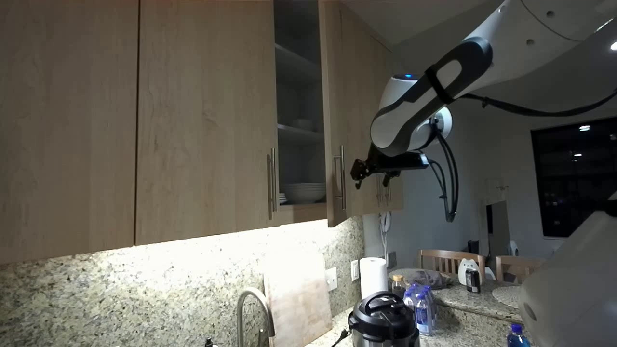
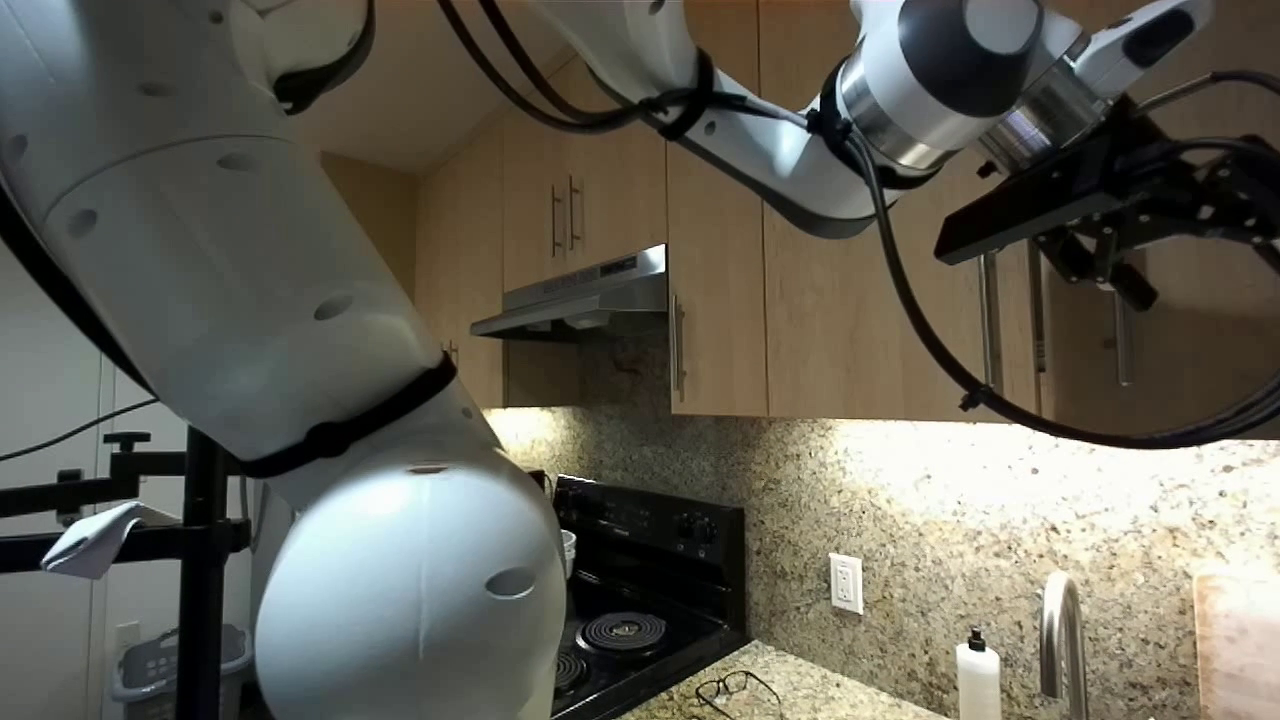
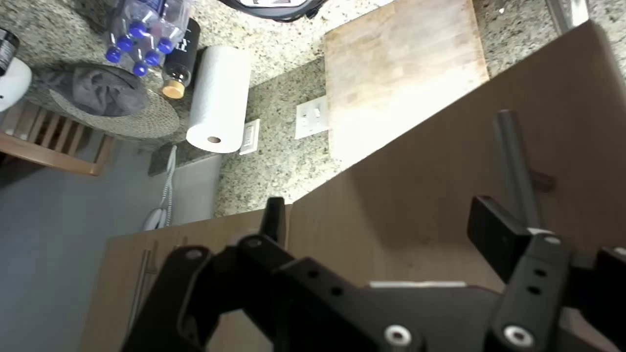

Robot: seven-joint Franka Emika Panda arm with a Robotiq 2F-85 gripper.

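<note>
A wooden cabinet door (image 1: 334, 115) stands ajar beside the open part of the upper cabinet, with a metal bar handle (image 1: 342, 179) on its face. My gripper (image 1: 373, 181) hangs just right of that handle, apart from it in this view. Seen from the wrist, the gripper is open, its fingers (image 3: 271, 218) set wide with nothing held between them. The door's handle (image 3: 515, 164) runs down to the right finger, whose body hides its lower end; contact there cannot be told.
Bowls (image 1: 303, 193) sit on the cabinet's lowest shelf. Below are a pressure cooker (image 1: 382, 318), a paper towel roll (image 1: 373, 276), bottles (image 1: 423, 312) and a faucet (image 1: 254, 306). A cutting board (image 3: 405, 76) leans against the backsplash. Open room lies right of the cabinets.
</note>
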